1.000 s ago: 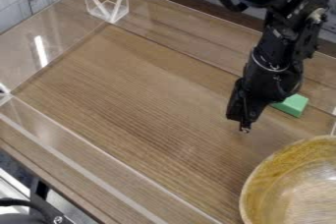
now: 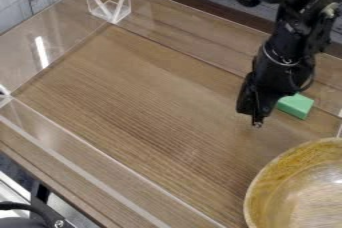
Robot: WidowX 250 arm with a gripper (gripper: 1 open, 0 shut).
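Observation:
The black robot gripper (image 2: 255, 112) hangs low over the right side of the wooden tabletop, its fingers shut with nothing visible between them. Just behind and to the right of it, a green block (image 2: 297, 106) lies on the wood, partly hidden by the arm.
A large pale yellow bowl (image 2: 294, 187) fills the front right corner. Clear plastic brackets (image 2: 108, 2) stand at the back left. The middle and left of the table are bare.
The gripper and arm have shifted very slightly upward and to the right. The block and bowl are where they were.

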